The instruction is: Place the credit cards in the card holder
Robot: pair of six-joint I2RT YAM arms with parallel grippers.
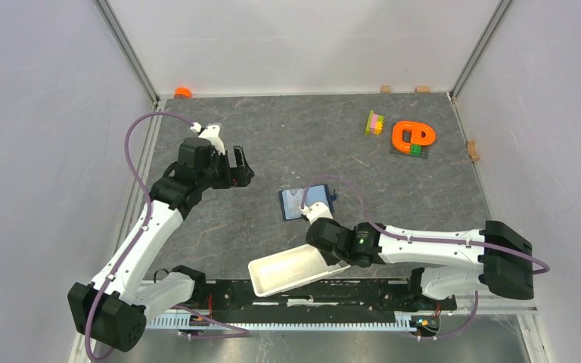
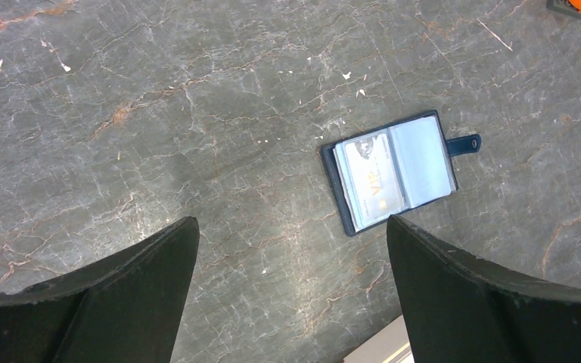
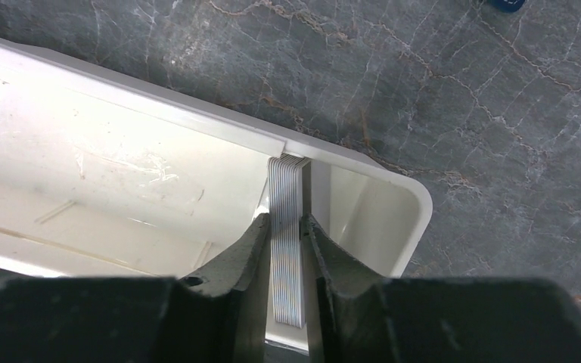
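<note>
The card holder (image 2: 427, 160) lies unfolded on the table, dark blue outside with pale sleeves. A card with gold print (image 2: 374, 178) shows in its left half. A stack of credit cards (image 3: 285, 242) stands on edge inside the white tray (image 3: 397, 223), near one end. My right gripper is down at that stack, one finger on each side of it; whether they grip any card cannot be made out. Up and left of the holder, my left gripper (image 1: 239, 166) is open and empty, its fingers (image 2: 151, 276) wide apart above bare table.
An orange toy piece (image 1: 412, 136) and a small colored block toy (image 1: 374, 123) lie at the back right. My right arm (image 1: 431, 246) spans the front right of the table. Free room lies across the middle and back.
</note>
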